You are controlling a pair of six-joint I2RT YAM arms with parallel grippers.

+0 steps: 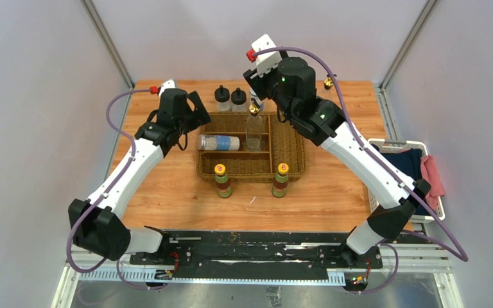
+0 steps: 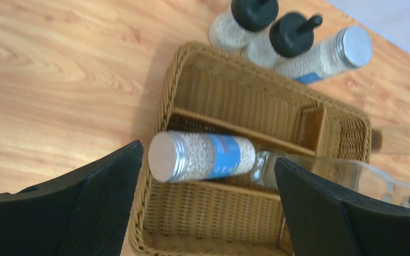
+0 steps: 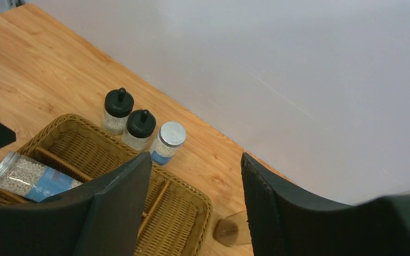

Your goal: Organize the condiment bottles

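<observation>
The wicker basket (image 1: 231, 163) has compartments; a blue-labelled jar (image 1: 219, 142) lies in one, beside a clear bottle (image 1: 253, 133). Behind it stand two black-capped shakers (image 3: 118, 104) (image 3: 140, 125) and a silver-lidded jar (image 3: 168, 143). Two yellow-capped bottles (image 1: 223, 181) (image 1: 280, 181) stand along its front. My left gripper hangs open over the basket's left side, nothing between its fingers. My right gripper is raised over the back right, fingers apart and empty. A gold-topped bottle (image 1: 329, 83) is mostly hidden at back right.
A white laundry basket (image 1: 440, 208) with dark and pink cloth stands at the table's right edge. The table is bare to the left and front. Walls enclose the back and sides.
</observation>
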